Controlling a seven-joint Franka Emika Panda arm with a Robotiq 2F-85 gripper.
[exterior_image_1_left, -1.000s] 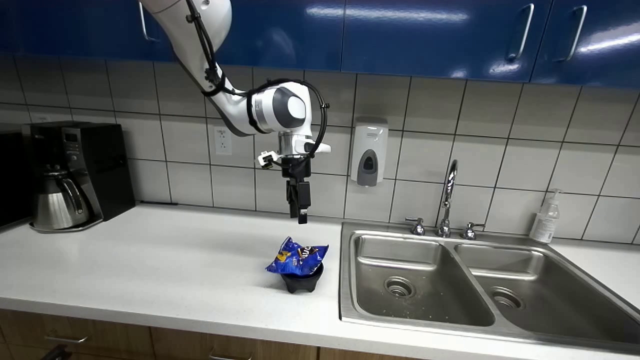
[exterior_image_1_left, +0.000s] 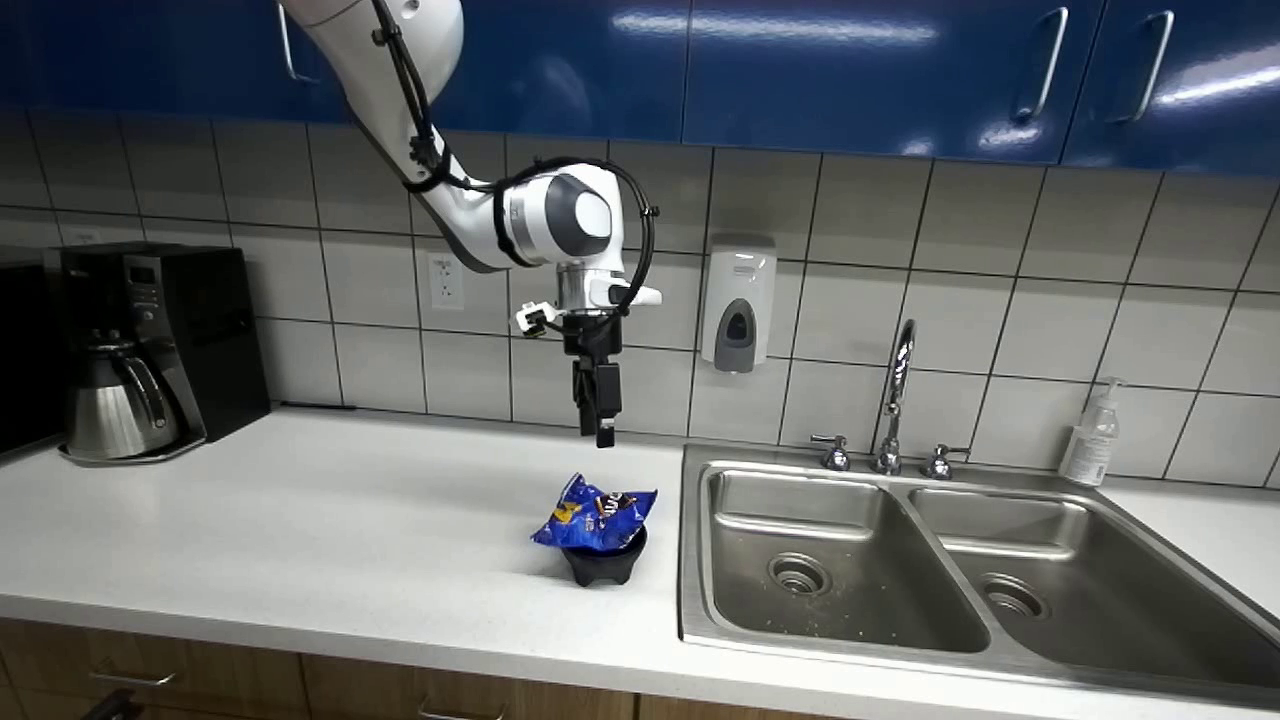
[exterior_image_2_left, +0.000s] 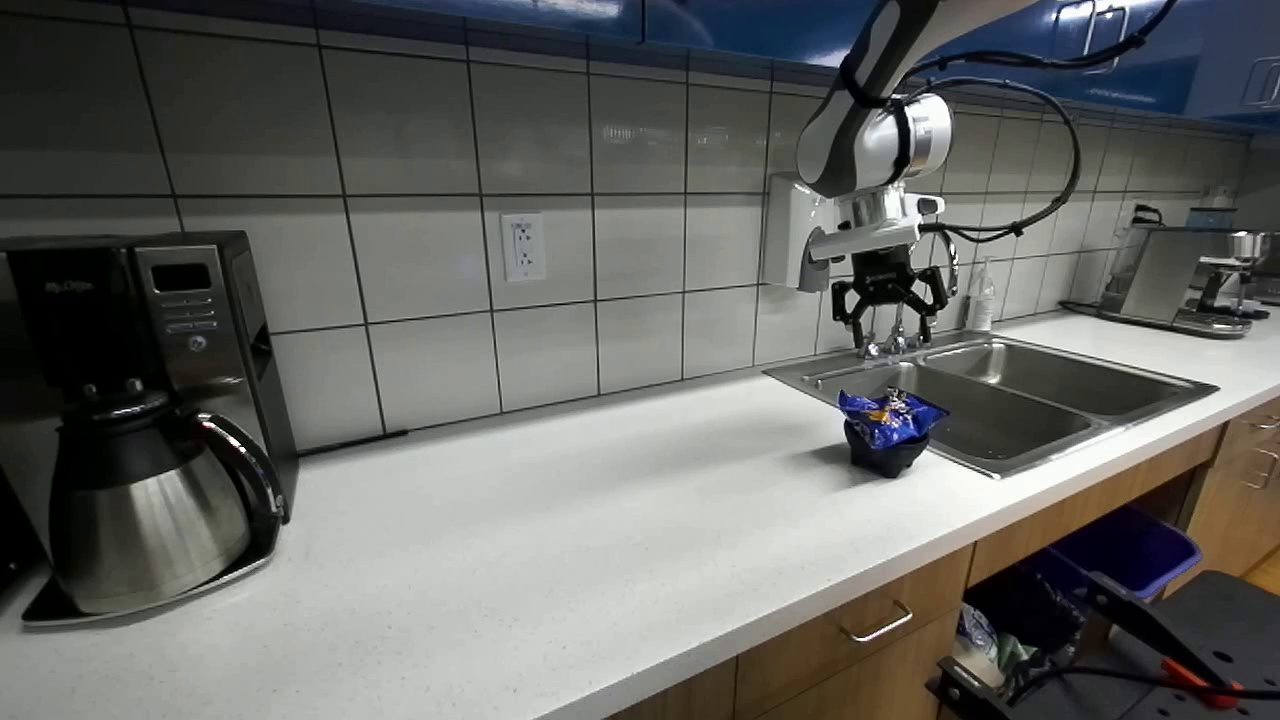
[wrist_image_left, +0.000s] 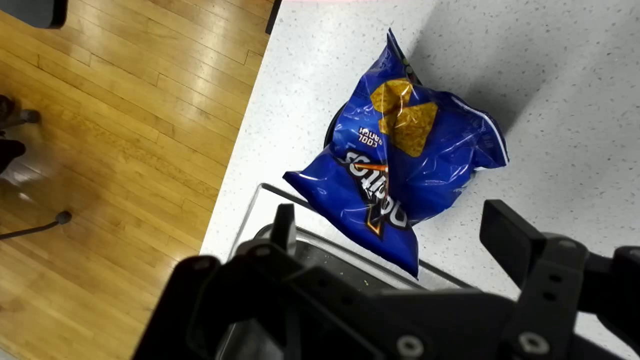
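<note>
A blue Doritos bag (exterior_image_1_left: 596, 514) rests on top of a small black bowl (exterior_image_1_left: 606, 560), its corners spreading past the rim. Both stand on the white counter just left of the sink. From above, the wrist view shows the bag (wrist_image_left: 390, 162) covering nearly all of the bowl. My gripper (exterior_image_2_left: 889, 336) hangs in the air above and behind the bag, apart from it. Its two fingers (wrist_image_left: 510, 243) are spread wide, so it is open and empty.
A double steel sink (exterior_image_1_left: 696, 552) with a faucet (exterior_image_1_left: 894, 396) lies to the right. A coffee maker (exterior_image_2_left: 240, 336) with a steel carafe (exterior_image_2_left: 156, 516) occupies the far left. Overhead are blue cabinets (exterior_image_1_left: 840, 72). Between coffee maker and bowl, the counter (exterior_image_1_left: 336, 504) is clear.
</note>
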